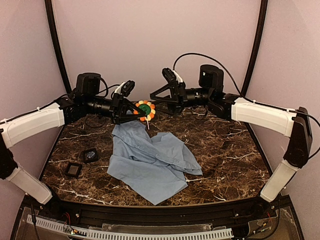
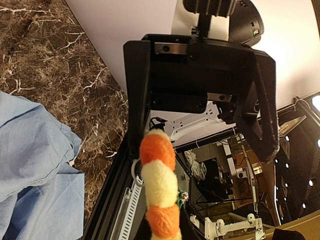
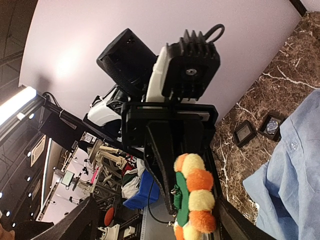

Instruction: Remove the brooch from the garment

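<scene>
A flower brooch (image 1: pixel 145 111) with orange and cream petals and a green centre is in the air above the blue garment (image 1: pixel 155 165), apart from it. My left gripper (image 1: pixel 136 113) is shut on the brooch, which is seen edge-on in the right wrist view (image 3: pixel 195 195), its green face against the left fingers. A thin pale pin or strip hangs below it in the top view. My right gripper (image 1: pixel 161 100) stands open to the right of the brooch, nothing between its fingers.
Two small dark square objects (image 1: pixel 90 155) (image 1: pixel 73 169) lie on the marble table at the left. The table right of the garment (image 1: pixel 225 160) is bare. The walls enclose the back and sides.
</scene>
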